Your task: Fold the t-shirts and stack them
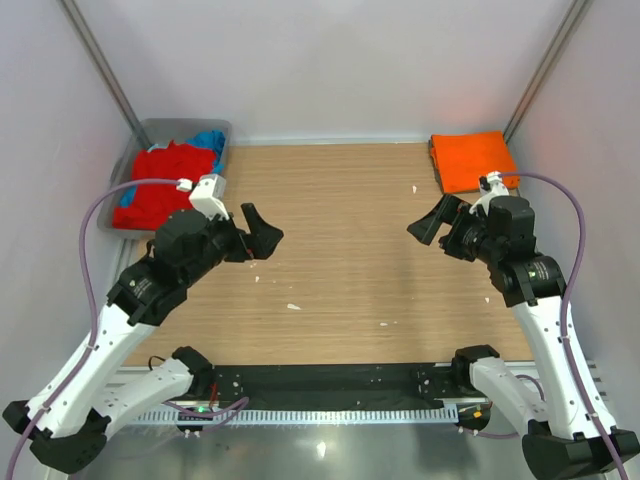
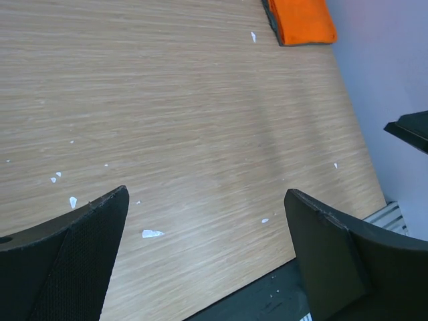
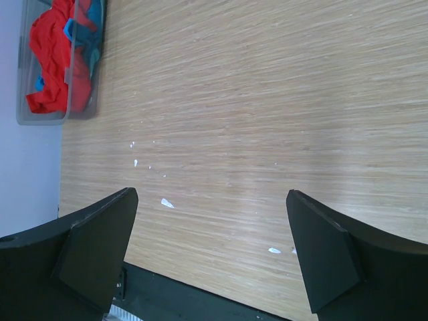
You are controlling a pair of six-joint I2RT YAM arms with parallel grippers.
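A red shirt (image 1: 165,185) lies crumpled in the bin at the back left, with blue cloth (image 1: 209,142) beside and partly under it. At the back right sits a neat folded stack, an orange shirt (image 1: 470,160) on top and a dark layer showing at its edge. My left gripper (image 1: 263,232) hangs over the left part of the table, open and empty. Over the right part, in front of the stack, my right gripper (image 1: 436,228) is open too, nothing between its fingers. Both wrist views show bare wood between the widely parted fingers.
The grey plastic bin (image 1: 224,128) stands against the left wall. Between the arms the wooden table (image 1: 340,260) is clear apart from small white scraps (image 1: 293,307). Walls close off the back and both sides; a dark rail (image 1: 330,380) runs along the front edge.
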